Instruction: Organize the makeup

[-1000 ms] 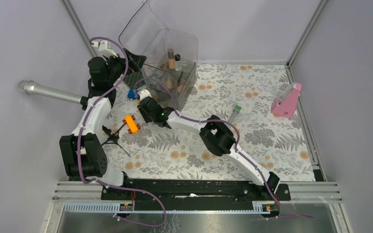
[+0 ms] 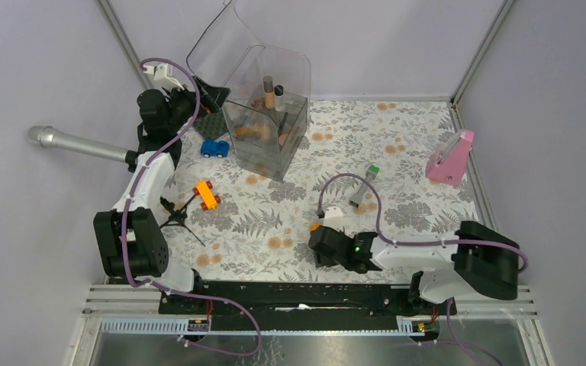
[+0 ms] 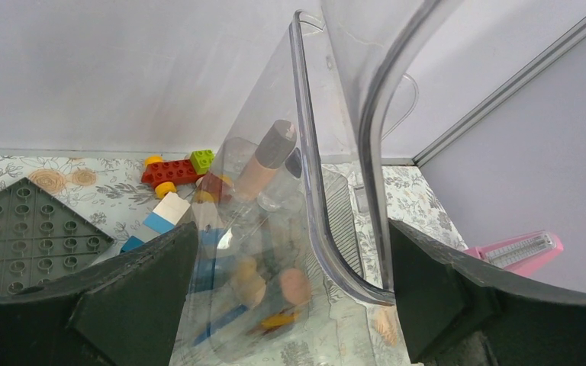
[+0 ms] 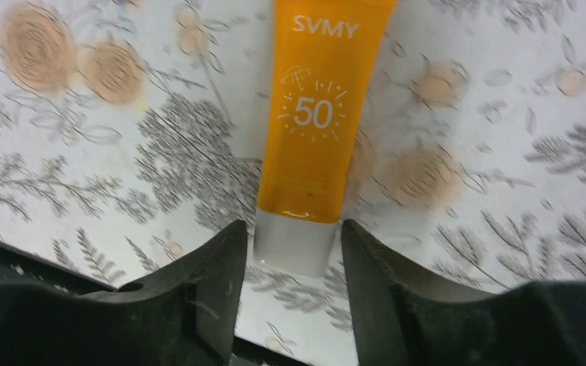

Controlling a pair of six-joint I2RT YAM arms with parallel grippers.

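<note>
An orange sunscreen tube (image 4: 313,130) marked 50, with a white cap, lies on the floral mat; the fingertips of my right gripper flank its cap, and whether they grip it is unclear. From above, that gripper (image 2: 324,248) is low at the front of the mat, right of centre. My left gripper is at the clear organizer (image 2: 271,160), open, with the raised lid's edge between its fingers. Two bottles (image 2: 268,91) stand inside the organizer among smaller items.
Blue (image 2: 214,149) and yellow (image 2: 207,196) toy cars lie left of the organizer, a grey tube (image 2: 364,187) right of it. A pink object (image 2: 450,158) stands at the far right. The mat behind the grey tube is clear.
My right arm has moved right and toward the front, away from the organizer, taking something orange along under its gripper. The left arm has stayed still.
</note>
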